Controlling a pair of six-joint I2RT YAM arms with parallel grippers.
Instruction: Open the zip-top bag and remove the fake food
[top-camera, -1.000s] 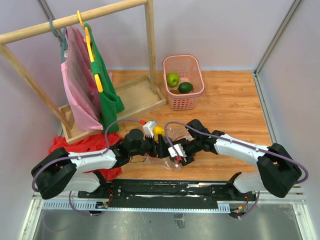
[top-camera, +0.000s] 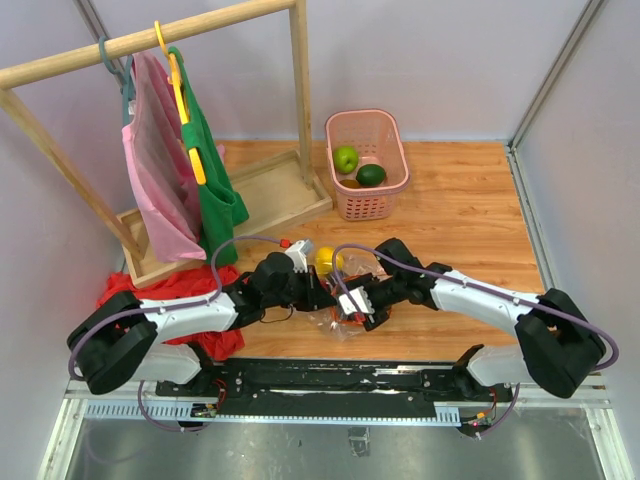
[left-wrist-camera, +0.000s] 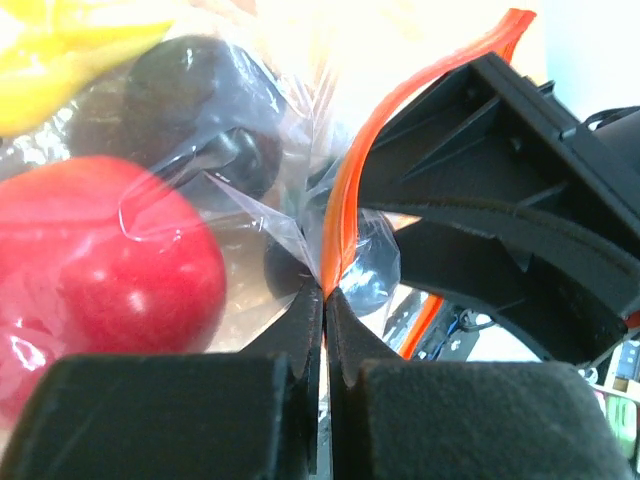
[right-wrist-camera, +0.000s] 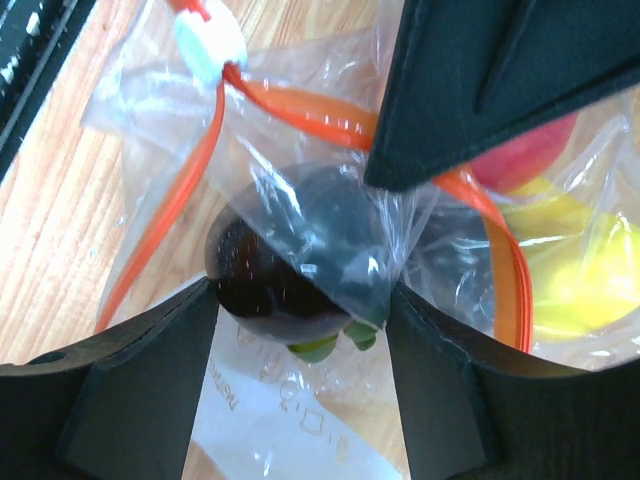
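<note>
The clear bag with orange zip lies between my grippers, holding a red fruit, yellow fruit and dark fruit. My left gripper is shut at the bag's orange zip edge, fingertips together on the thin strip. My right gripper is shut on a dark rounded fruit, with clear plastic over part of it, beside the orange zip. In the top view both grippers meet at the front middle of the table.
A pink basket with green fruits stands at the back. A wooden rack with hanging pink and green cloths is at left, red cloth at front left. The table's right side is clear.
My left gripper has shifted slightly at the bag, and more of the bag's contents shows in the top view. The right arm has barely moved.
</note>
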